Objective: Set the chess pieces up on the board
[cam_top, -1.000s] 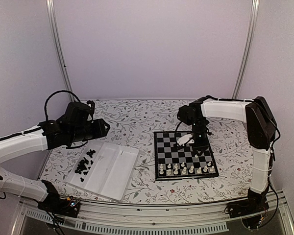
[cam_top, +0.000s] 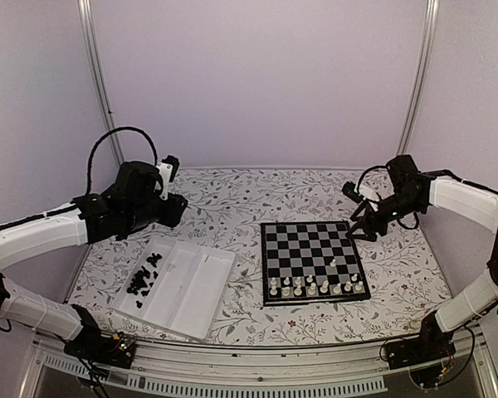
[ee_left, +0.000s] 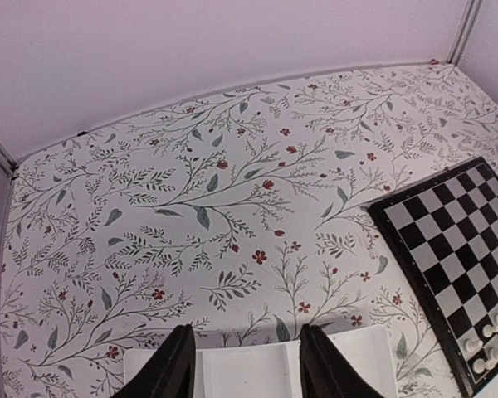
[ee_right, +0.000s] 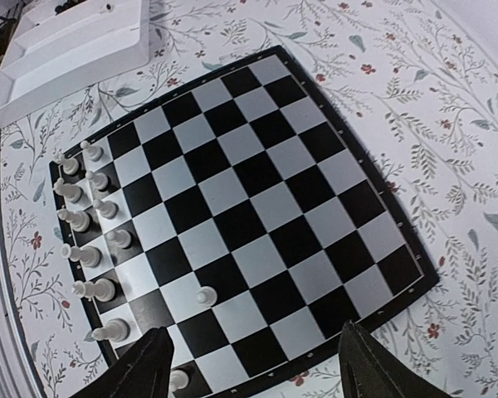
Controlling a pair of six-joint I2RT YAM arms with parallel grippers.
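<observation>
The chessboard [cam_top: 307, 245] lies right of the table's middle. White pieces [cam_top: 311, 289] stand along its near side in a back row with several pawns in front. One white pawn [ee_right: 207, 296] stands apart, farther into the board than the other pawns. Black pieces [cam_top: 139, 282] lie in a cluster in the left compartment of the white tray [cam_top: 183, 286]. Over the far side of that tray hangs my left gripper, open and empty. My right gripper is by the board's right edge, fingers spread wide with nothing between them.
Bare patterned tablecloth [cam_top: 224, 199] stretches behind the tray and the board. A clear strip separates tray and board. The tray's middle and right compartments look empty.
My right arm has drawn back from over the board to the right side. The left gripper has risen and turned slightly. The pieces look unmoved.
</observation>
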